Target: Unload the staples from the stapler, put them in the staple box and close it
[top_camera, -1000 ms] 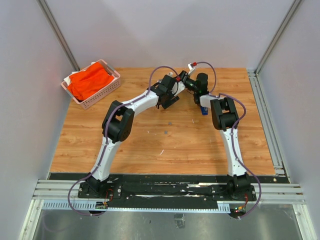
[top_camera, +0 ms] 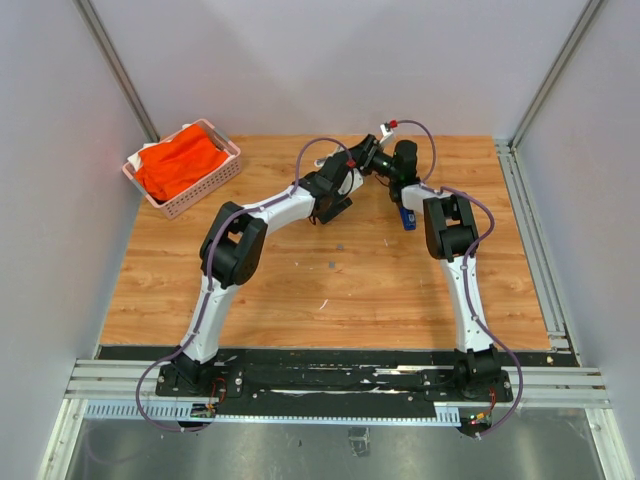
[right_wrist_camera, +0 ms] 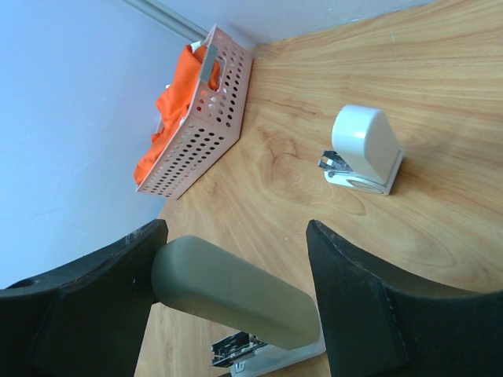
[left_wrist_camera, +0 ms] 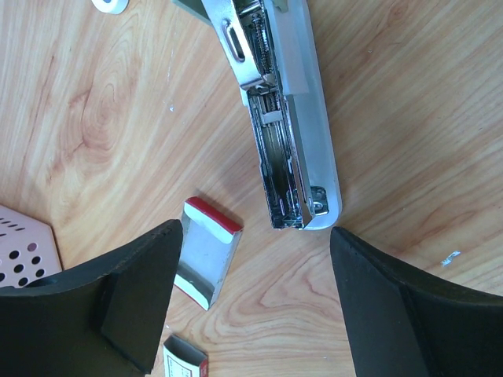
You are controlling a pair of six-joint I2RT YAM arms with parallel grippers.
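Note:
An open stapler (left_wrist_camera: pixel 310 141) lies on the table in the left wrist view, its metal channel exposed. My left gripper is part open above its near end, nothing visible between the fingers. In the right wrist view my right gripper is part open around the rounded grey-green end of a stapler (right_wrist_camera: pixel 228 287); whether the fingers press on it is unclear. A white stapler (right_wrist_camera: pixel 365 149) stands farther back. From above, both grippers meet at the back centre, largely hiding the staplers.
A pink basket (top_camera: pixel 190 195) with orange cloth sits at the back left. Small boxes (left_wrist_camera: pixel 206 251) lie near the stapler in the left wrist view. A blue object (top_camera: pixel 408 220) lies under the right arm. The front of the table is mostly clear.
Compared with a second ago, both grippers have shifted slightly in the top view. Little differs from a second ago.

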